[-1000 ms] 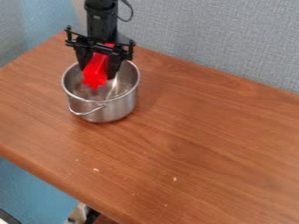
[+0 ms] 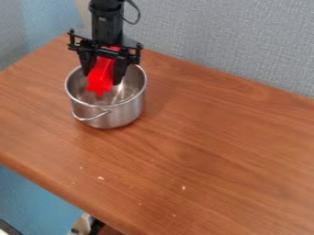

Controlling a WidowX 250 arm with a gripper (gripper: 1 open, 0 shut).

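A black gripper (image 2: 106,57) hangs from the top of the view, shut on a bright red object (image 2: 101,77) that it holds upright, slightly tilted, with its lower part down inside a steel pot (image 2: 117,115). The pot has a wire handle and stands on the wooden table near its back left. Whether the red object touches the pot's bottom cannot be told.
The wooden table (image 2: 215,161) is clear across its middle and right. A grey textured wall (image 2: 233,41) rises behind it. The table's left edge runs along the lower left, with blue floor beyond.
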